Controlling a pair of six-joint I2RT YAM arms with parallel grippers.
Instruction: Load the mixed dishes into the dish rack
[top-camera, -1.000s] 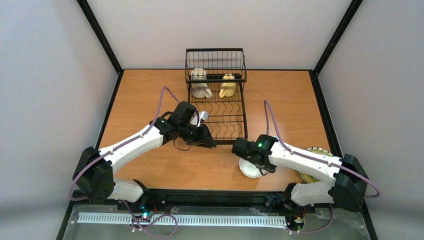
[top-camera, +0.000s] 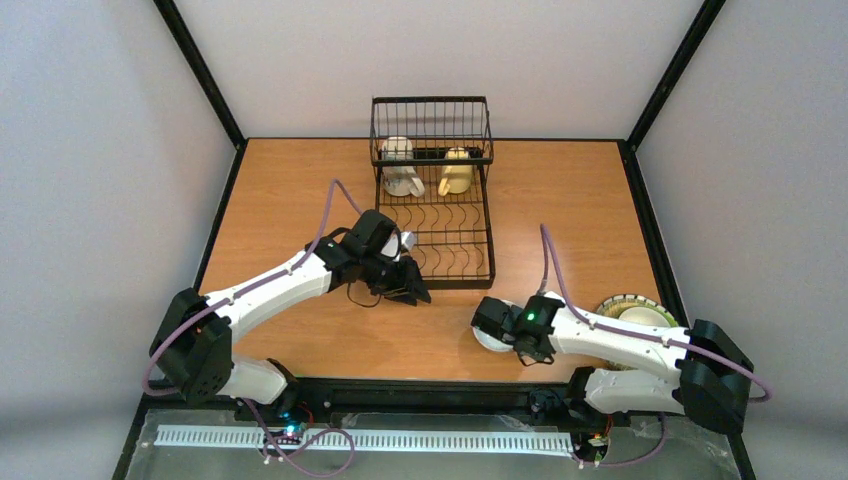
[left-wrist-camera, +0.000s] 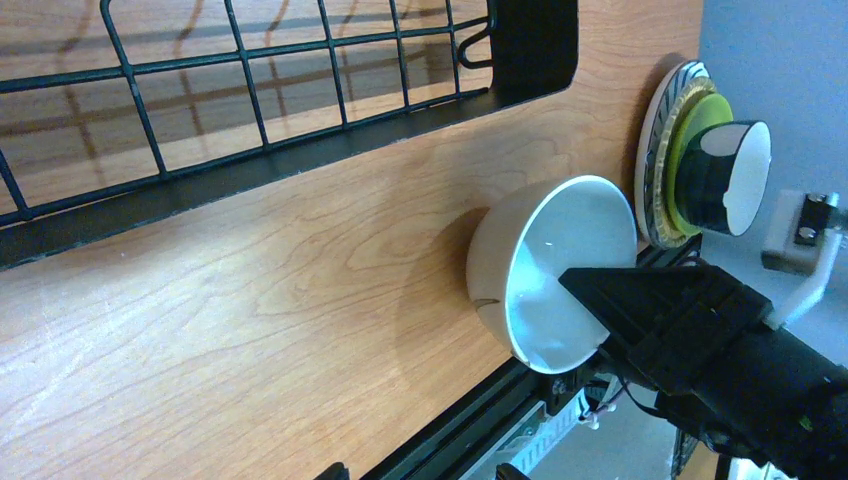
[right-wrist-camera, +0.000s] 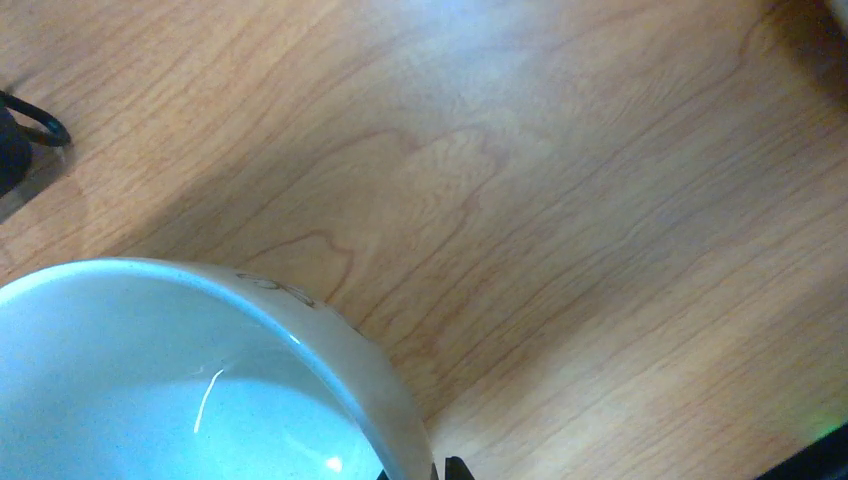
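Observation:
A white bowl (left-wrist-camera: 500, 262) tips toward my right arm in the left wrist view. My right gripper is shut on its rim, with one black finger (left-wrist-camera: 600, 290) inside the bowl. From above, most of the bowl (top-camera: 487, 339) is hidden under that arm; whether it touches the table is unclear. My left gripper is part open and empty, over the table close to the rack's front left corner. The black wire dish rack (top-camera: 489, 225) holds a white mug (top-camera: 398, 182) and a yellow mug (top-camera: 457, 178) toward its back; its front slots look empty.
At the far right, a patterned plate (top-camera: 612, 303) lies partly beneath my right arm. In the left wrist view, a green dish (left-wrist-camera: 684, 150) and a dark-and-white bowl (left-wrist-camera: 708, 183) sit on that plate. Bare table lies left and right of the rack.
My right gripper has come slightly toward the table's front and right, over the bowl, covering more of it and closing on its rim. My left arm has shifted only slightly.

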